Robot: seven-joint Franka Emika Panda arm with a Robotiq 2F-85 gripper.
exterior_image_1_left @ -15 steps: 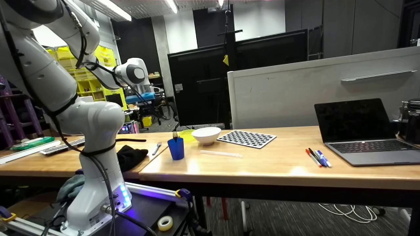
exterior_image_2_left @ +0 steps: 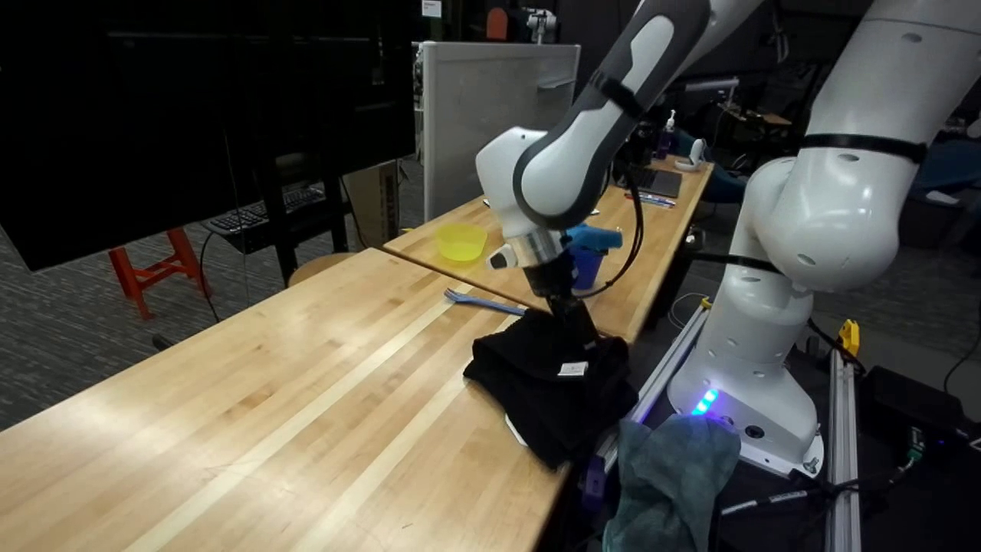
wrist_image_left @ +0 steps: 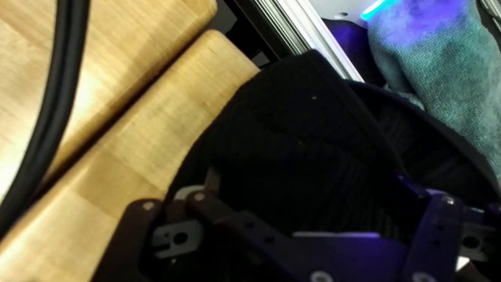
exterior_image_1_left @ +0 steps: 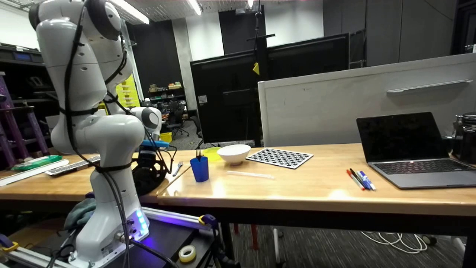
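Note:
A black cloth (exterior_image_2_left: 542, 405) lies bunched near the table's edge, with a small white tag on it. My gripper (exterior_image_2_left: 579, 348) is lowered onto the cloth, its dark fingers hard to tell from the fabric in the exterior views. In the wrist view the gripper stands open, its two fingers far apart, with black cloth (wrist_image_left: 300, 136) spread beneath and between them. Part of the cloth reaches past the table edge. How deep the fingertips press into it is hidden by the dark fabric.
A fork (exterior_image_2_left: 483, 302) lies just beyond the cloth. A blue cup (exterior_image_1_left: 199, 169), a white bowl (exterior_image_1_left: 234, 154) and a checkered board (exterior_image_1_left: 280, 158) stand on the adjoining table. A grey-green towel (exterior_image_2_left: 676, 478) hangs by the robot base. The near table's left is clear.
My arm has come down from above the table, bringing the gripper to the black cloth. The cup, bowl and board have stayed where they were.

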